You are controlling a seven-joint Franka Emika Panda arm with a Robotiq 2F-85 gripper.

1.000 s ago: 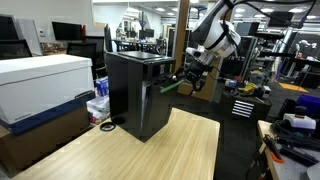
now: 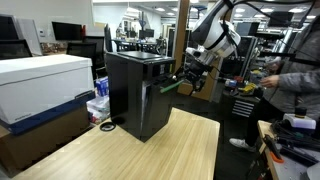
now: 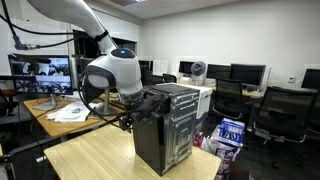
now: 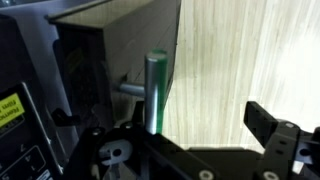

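A dark box-shaped appliance (image 2: 140, 92) stands upright on the wooden table, with a green bar handle (image 2: 172, 86) on its front. In the wrist view the green handle (image 4: 155, 90) runs close by the left finger, held off the front by a metal post. My gripper is open, its right finger (image 4: 272, 140) well apart from the handle. Whether the left finger touches the handle, I cannot tell. From the side, the white arm (image 3: 115, 72) reaches to the appliance (image 3: 172, 125), with the gripper partly hidden against its front.
White and brown storage boxes (image 2: 42, 85) stand at the left, and a small black ring-shaped item (image 2: 107, 126) lies beside the appliance. The near part of the wooden table (image 2: 120, 155) is clear. Office chairs and monitors stand farther back.
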